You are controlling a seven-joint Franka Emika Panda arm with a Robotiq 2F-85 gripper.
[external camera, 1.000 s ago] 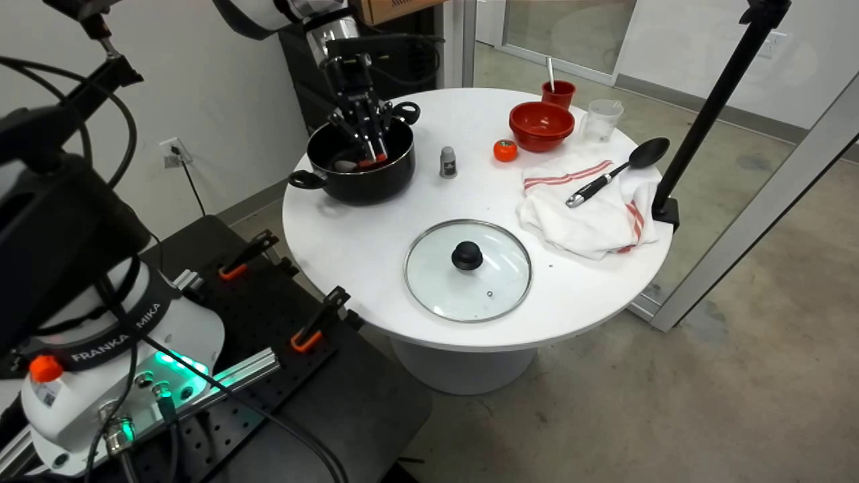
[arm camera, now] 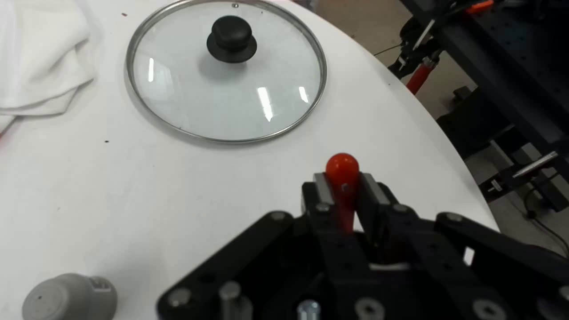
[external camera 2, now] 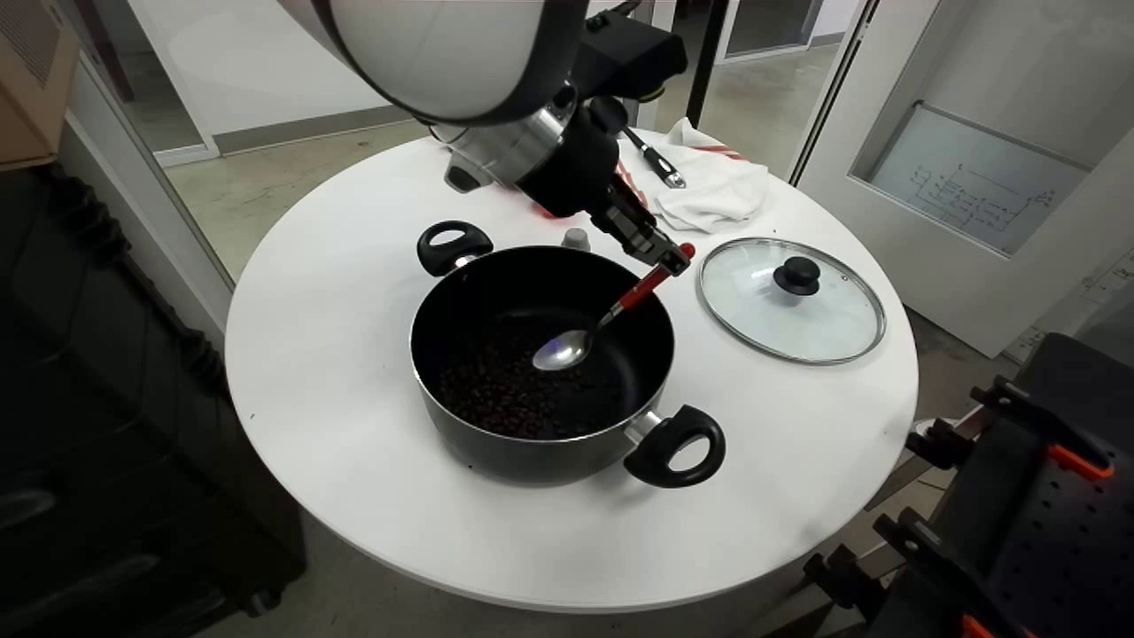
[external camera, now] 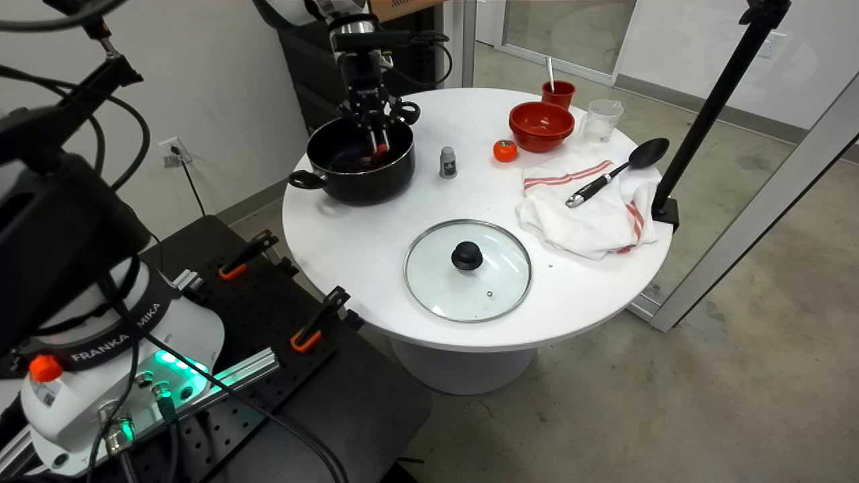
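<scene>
My gripper is shut on the red handle of a metal spoon (external camera 2: 640, 291), whose rounded red end pokes out between the fingers in the wrist view. The spoon slants down into a black two-handled pot (external camera 2: 537, 452), its bowl over dark beans (external camera 2: 500, 393) spread across the pot's floor. Whether the spoon's bowl touches the beans I cannot tell. From exterior view 1 the gripper (external camera: 380, 149) appears at the pot's right inner side, and the beans are lost in shadow there.
The glass lid (external camera: 468, 270) lies flat at the table's front. A grey shaker (external camera: 447, 162) stands right of the pot. Farther off are a tomato (external camera: 504, 150), red bowls (external camera: 541, 125), a red cup (external camera: 558, 94), a clear cup (external camera: 602, 121), and a black spoon (external camera: 596, 188) on a towel (external camera: 576, 225).
The arm's wrist has swung rightward and grown more upright over the pot. The spoon's bowl, visible a second ago in exterior view 1, no longer shows clearly there.
</scene>
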